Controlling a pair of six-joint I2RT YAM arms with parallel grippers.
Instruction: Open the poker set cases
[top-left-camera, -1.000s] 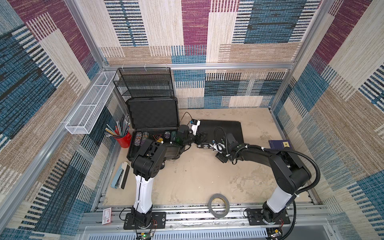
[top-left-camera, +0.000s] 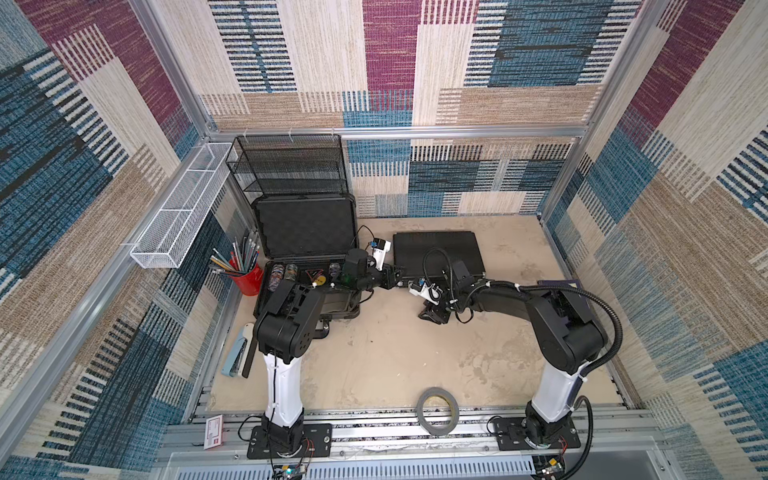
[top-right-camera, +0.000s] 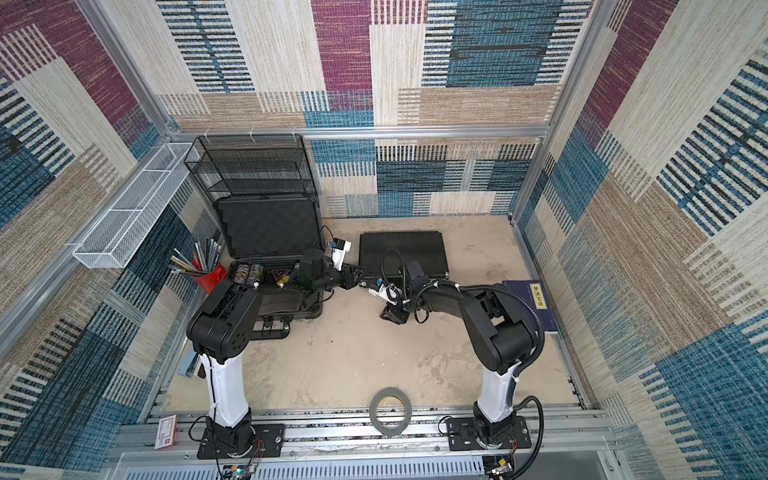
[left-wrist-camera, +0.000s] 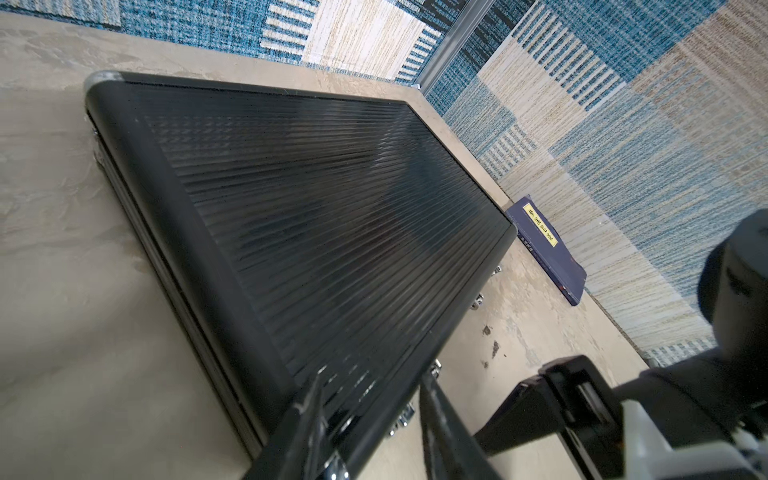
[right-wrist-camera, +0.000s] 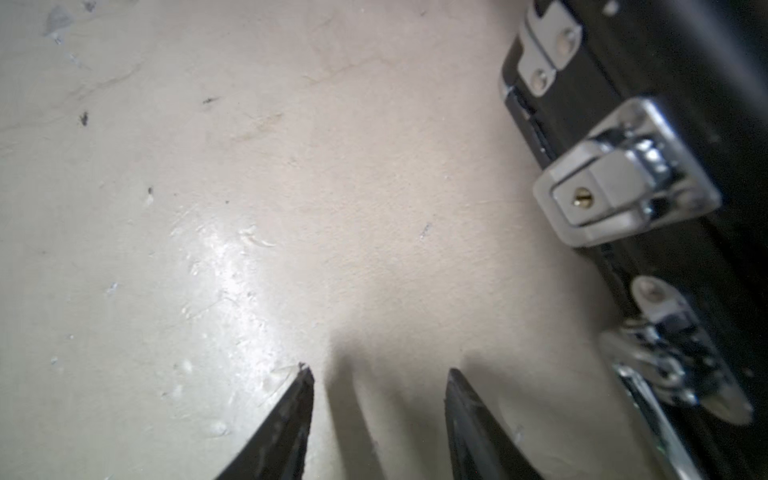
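The flat black case (top-left-camera: 436, 248) lies shut at the back centre. At left stands the other case with its lid (top-left-camera: 304, 224) up and chips and other items inside. My left gripper is open at the shut case's near left corner, the corner showing between and beyond its blurred fingers. My right gripper is part open over bare table, nothing between its fingers. Metal latch (right-wrist-camera: 624, 176) and a second metal fitting (right-wrist-camera: 684, 348) on the case's front are off to its right in the right wrist view; the latch looks fastened.
A grey tape roll (top-left-camera: 437, 410) lies at the front edge. The red pen cup (top-left-camera: 248, 280) and the stapler (top-left-camera: 237, 352) are at left. A blue book (top-right-camera: 533, 302) lies at far right. The front middle of the table is free.
The shut case has slid slightly toward the back wall. My right gripper has shifted left. The left gripper has moved slightly left.
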